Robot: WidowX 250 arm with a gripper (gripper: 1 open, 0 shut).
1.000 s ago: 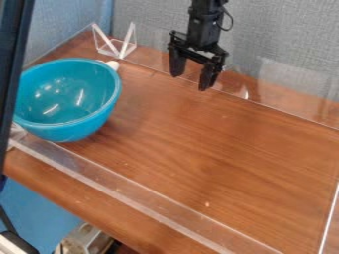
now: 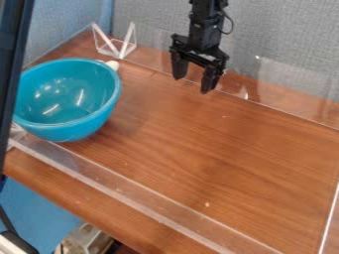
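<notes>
My black gripper (image 2: 193, 71) hangs over the back of the wooden table, its two fingers spread open with nothing between them. A teal bowl (image 2: 82, 124) sits at the left side of the table. A small white object (image 2: 113, 64) shows just behind the bowl's rim, partly hidden by it.
A clear plastic stand (image 2: 114, 46) is at the back left. Clear plastic strips run along the table's back and front edges, beside grey walls. The middle and right of the wooden table (image 2: 225, 159) are clear. A dark post borders the left.
</notes>
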